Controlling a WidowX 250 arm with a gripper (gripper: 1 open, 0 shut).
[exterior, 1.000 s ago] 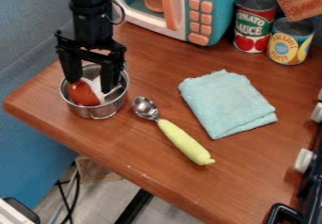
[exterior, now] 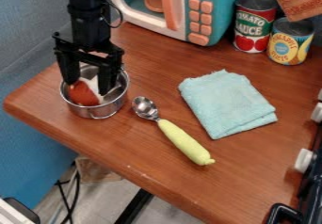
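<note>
My black gripper (exterior: pixel 89 72) is lowered over a metal pot (exterior: pixel 96 108) at the left of the wooden table, its fingers reaching into it. Inside the pot are a red-orange object (exterior: pixel 83 93) and something white, partly hidden by the gripper. Whether the fingers hold anything is unclear from this view.
A spoon (exterior: pixel 145 108) with a yellow handle (exterior: pixel 185 141) and a folded blue cloth (exterior: pixel 227 104) lie on the table (exterior: pixel 151 176). A toy microwave (exterior: pixel 189 7) and two cans (exterior: pixel 253 25) stand at the back. Black equipment (exterior: pixel 296 209) borders the right edge.
</note>
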